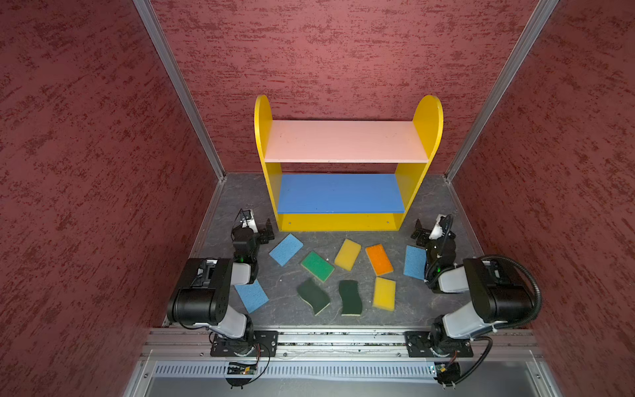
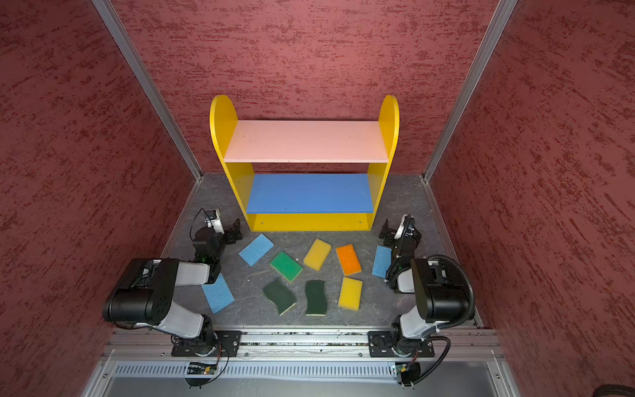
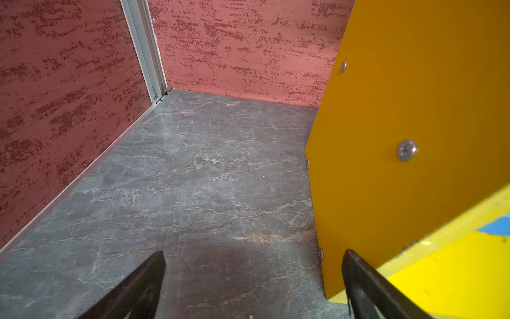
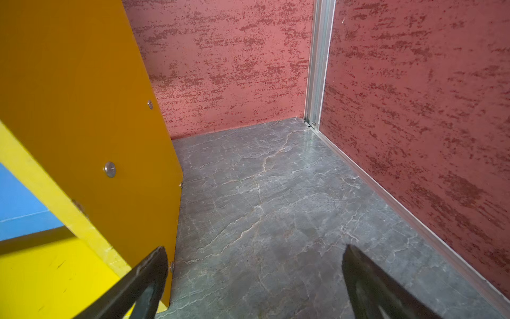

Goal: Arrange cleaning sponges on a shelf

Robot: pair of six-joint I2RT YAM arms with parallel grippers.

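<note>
The yellow shelf unit has a bare pink upper board (image 1: 345, 141) and a bare blue lower board (image 1: 340, 192). On the table before it lie a blue sponge (image 1: 286, 249), a green sponge (image 1: 317, 266), an orange sponge (image 1: 379, 259), two yellow ones (image 1: 347, 254), and two wavy dark green ones (image 1: 350, 297). Further blue sponges lie beside the left arm (image 1: 251, 295) and partly under the right arm (image 1: 414, 262). My left gripper stands open and empty by the shelf's left side. Open too, with nothing between its fingers, is my right gripper, near the right side.
Yellow side panels (image 2: 223, 122) rise above the boards at both ends. Red walls (image 3: 63, 95) enclose the grey table (image 4: 265, 223), which is clear to the left and right of the shelf unit. Metal rails run along the front edge.
</note>
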